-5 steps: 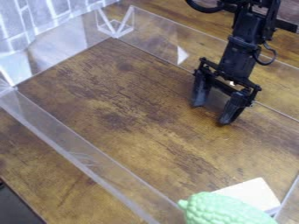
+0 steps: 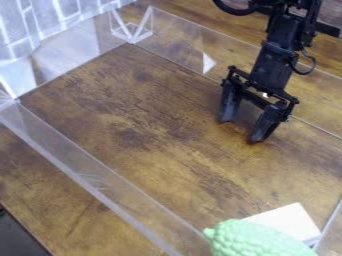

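Observation:
My black gripper (image 2: 246, 118) hangs low over the wooden table (image 2: 134, 130) on the right side of the camera view, its two fingers pointing down near the clear barrier along the back right. The space between the fingers is empty, with the table showing through.
A green bumpy object (image 2: 254, 243) and a white block (image 2: 283, 220) sit at the bottom right. Clear plastic walls (image 2: 87, 175) border the work area. A white patterned cloth (image 2: 40, 25) is at the top left. The middle and left of the table are bare.

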